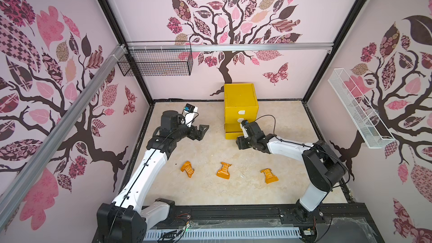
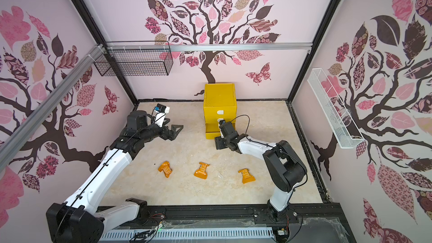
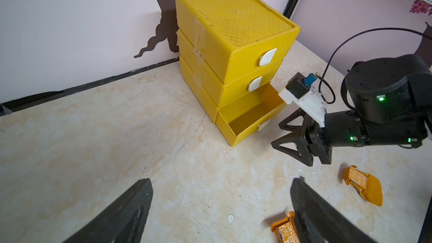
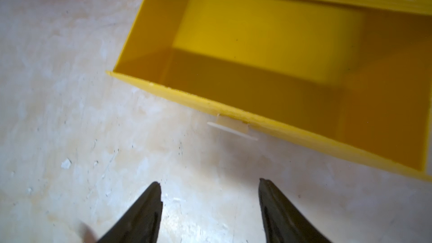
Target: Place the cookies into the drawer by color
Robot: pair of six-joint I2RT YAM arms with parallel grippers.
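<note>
A yellow three-tier drawer cabinet point(image 1: 238, 94) stands at the back with its bottom drawer point(image 4: 261, 40) pulled out and empty, a white handle point(image 4: 231, 128) on its front. My right gripper is just in front of that drawer, part open, nothing between its fingers. My left gripper point(image 1: 198, 132) stands open left of the cabinet, also empty. Three orange-wrapped cookie packs lie on the table: left point(image 1: 187, 168), middle point(image 1: 224, 170) and right point(image 1: 269, 175).
The pale table point(image 1: 243, 193) is clear around the packs and left of the cabinet. A black wire basket point(image 1: 155, 60) hangs at upper left, a white one point(image 1: 360, 108) on the right wall.
</note>
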